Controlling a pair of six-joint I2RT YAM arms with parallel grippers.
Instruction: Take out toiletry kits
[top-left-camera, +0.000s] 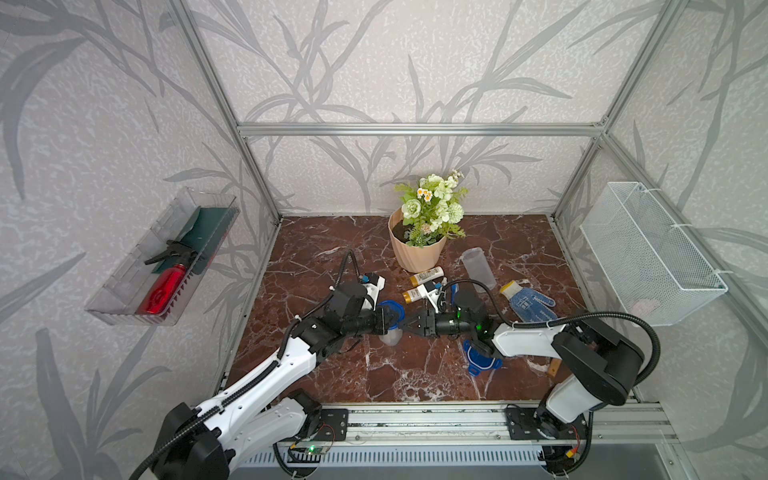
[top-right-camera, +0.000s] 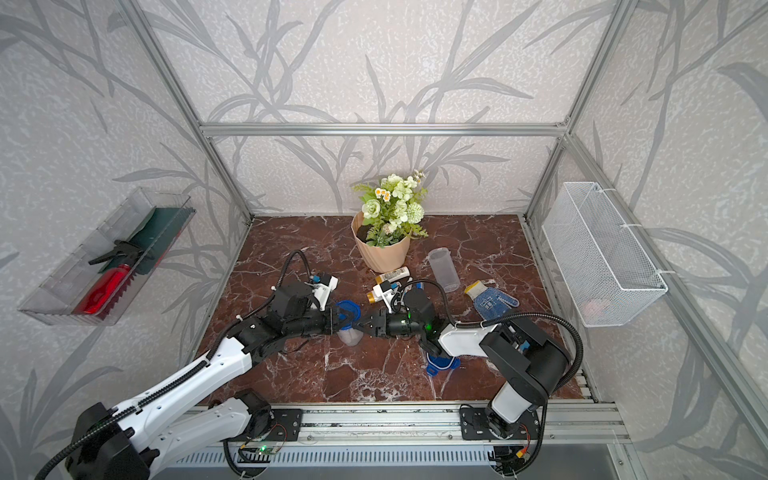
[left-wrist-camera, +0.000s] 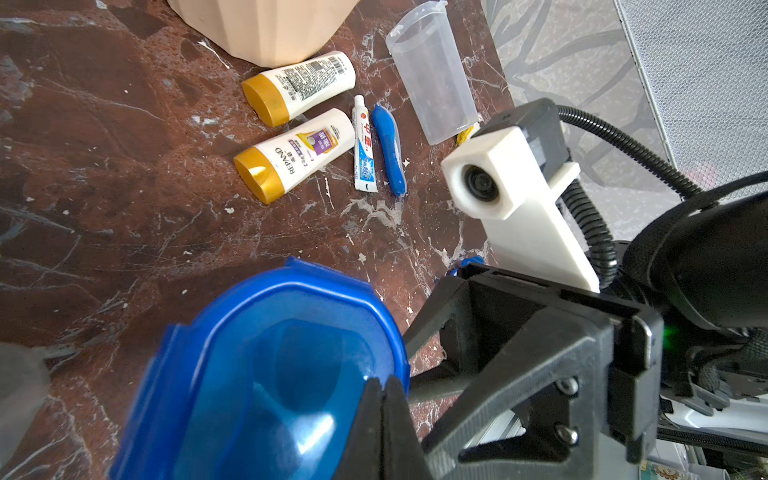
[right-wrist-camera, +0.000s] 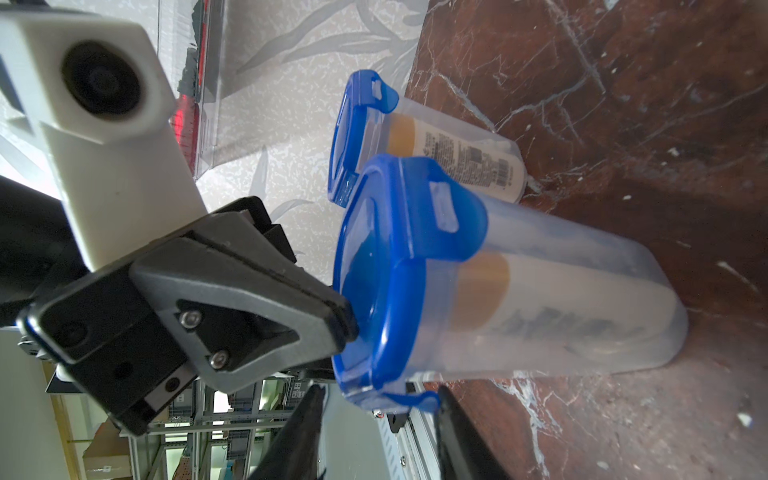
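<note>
An upright clear container with a blue lid stands between my grippers, a yellow-capped tube inside. In the right wrist view my left gripper rests its tip against the lid's top; its fingers are shut, nothing visible between them. My right gripper has its fingers apart below the lid, around a lowered blue side latch. A second lidded container with a tube stands behind. On the table lie two yellow-capped tubes, a toothpaste tube and a blue toothbrush case.
A flower pot stands at the back. An empty clear cup, a blue glove and a loose blue lid lie to the right. Free table is at the far left.
</note>
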